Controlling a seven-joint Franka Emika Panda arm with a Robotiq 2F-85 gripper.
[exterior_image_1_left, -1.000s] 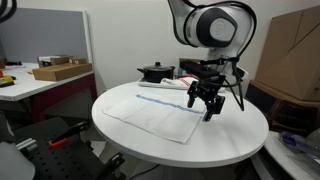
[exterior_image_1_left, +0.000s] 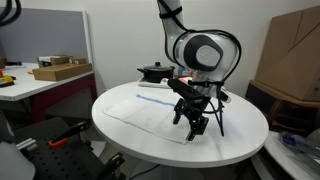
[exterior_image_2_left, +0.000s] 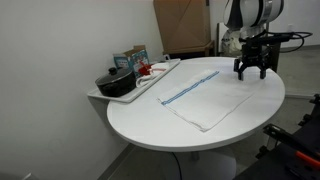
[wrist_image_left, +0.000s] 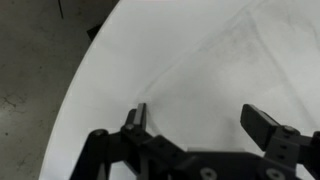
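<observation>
A white cloth (exterior_image_1_left: 140, 112) with a blue stripe along its far side lies spread flat on the round white table (exterior_image_1_left: 236, 150). In exterior view 1 my gripper (exterior_image_1_left: 192, 138) points down, low over the cloth's near right corner. Its fingers stand wide apart with nothing between them. From the wrist, the cloth (wrist_image_left: 205, 85) shows as a faint fold-lined sheet, one corner between and just ahead of my open fingers (wrist_image_left: 262, 125). Exterior view 2 has the gripper (exterior_image_2_left: 250, 75) at the cloth's far end; whether the fingertips touch the surface I cannot tell.
A black pot (exterior_image_2_left: 117, 82) stands on a white tray (exterior_image_2_left: 135, 93) at the table's edge, with a red-and-white item (exterior_image_2_left: 150, 72) beside it. Cardboard boxes (exterior_image_1_left: 62, 70) sit off to the left. The table is otherwise bare around the cloth.
My gripper has come down and a little to the left, from above the table to low over the cloth's near right corner. The cloth looks unmoved.
</observation>
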